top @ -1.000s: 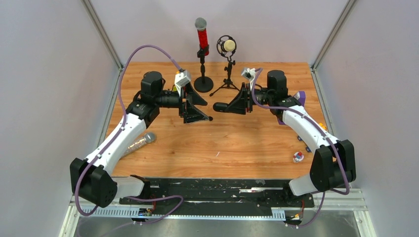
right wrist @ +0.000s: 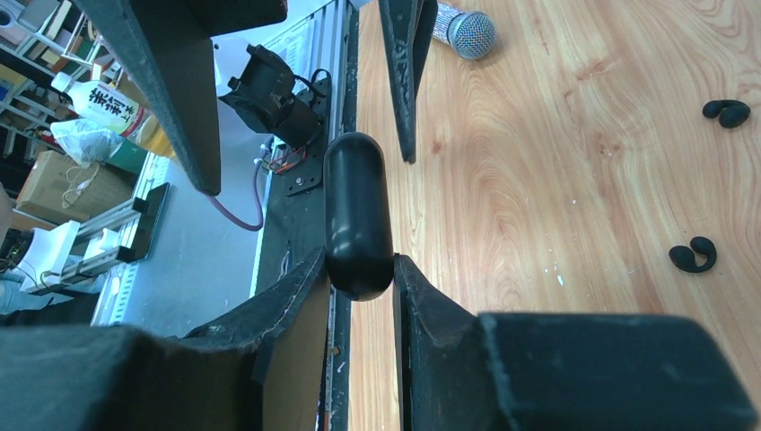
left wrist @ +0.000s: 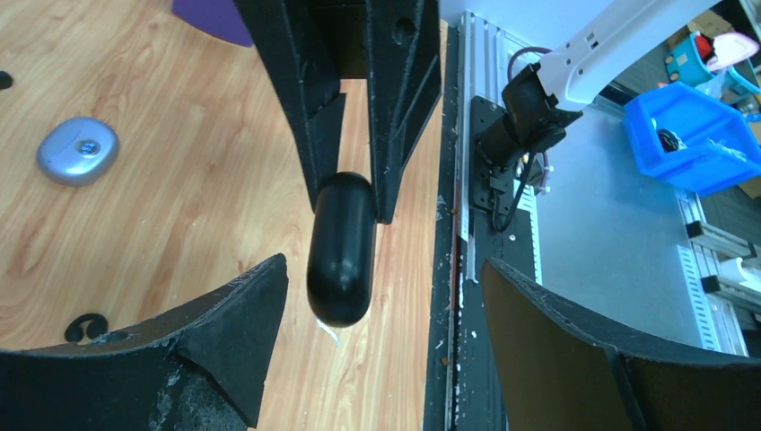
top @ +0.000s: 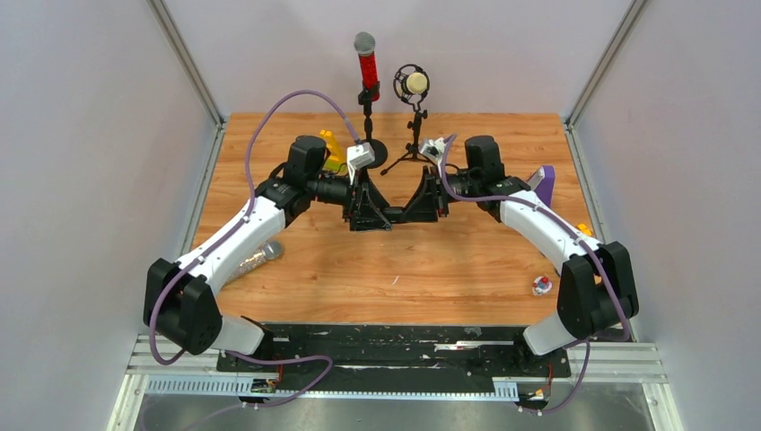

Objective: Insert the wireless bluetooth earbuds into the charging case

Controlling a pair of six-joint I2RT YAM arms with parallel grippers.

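The black pill-shaped charging case (right wrist: 359, 215) is held out in the air, with my right gripper shut on its near end. In the left wrist view, the far end of the case (left wrist: 341, 260) points into the wide gap of my left gripper. That gripper is part open, its fingers apart from the case on both sides. Two black C-shaped earbuds, one farther (right wrist: 727, 112) and one nearer (right wrist: 695, 255), lie on the table in the right wrist view. One earbud (left wrist: 86, 327) also shows in the left wrist view. The top view hides both earbuds.
A silver microphone (top: 258, 258) lies at the left. Two stands, one with a red microphone (top: 368, 67), rise at the back. A blue-grey rounded object (left wrist: 78, 151) and a purple block (top: 543, 184) are on the table. The front middle of the wood (top: 395, 296) is mostly clear.
My left gripper has moved right and slightly down in the top view, closing the gap to the case. The right gripper has shifted a little left and down with the case.
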